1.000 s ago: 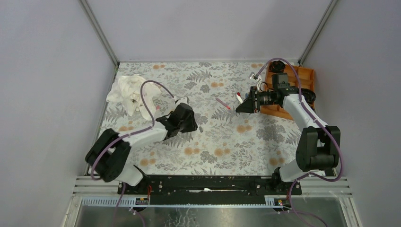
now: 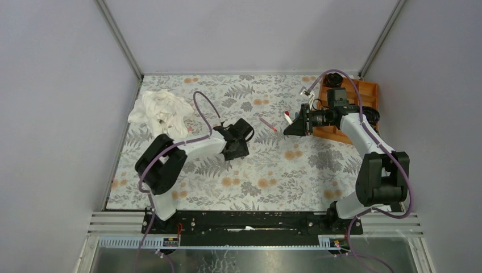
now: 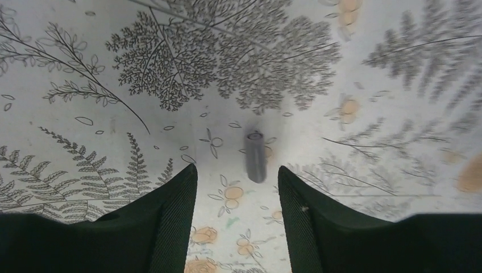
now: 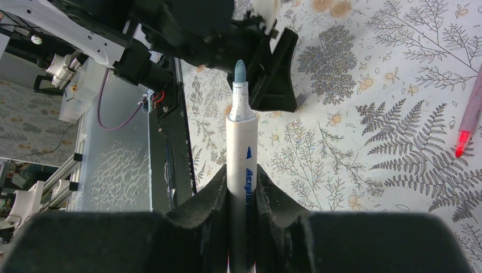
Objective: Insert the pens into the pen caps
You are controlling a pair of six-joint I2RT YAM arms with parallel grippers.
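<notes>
My right gripper is shut on a white pen (image 4: 241, 148), whose grey-blue tip points away from the fingers. In the left wrist view, a short dark grey cap (image 3: 256, 159) lies on the patterned table, just beyond and between the tips of my open left gripper; nothing is held there. The right wrist view shows the same cap (image 4: 300, 100) beside the left fingers. From above, the left gripper (image 2: 242, 151) mostly covers it. A pink pen with a red tip (image 2: 268, 124) lies on the table between the two arms.
An orange-brown tray (image 2: 329, 133) stands at the right, partly under the right arm. A crumpled white cloth (image 2: 162, 114) lies at the back left. Beside the right gripper shows a small red piece (image 2: 286, 113). The front middle of the table is clear.
The left gripper has come right, over the grey cap. My right arm and the pink pen have stayed put.
</notes>
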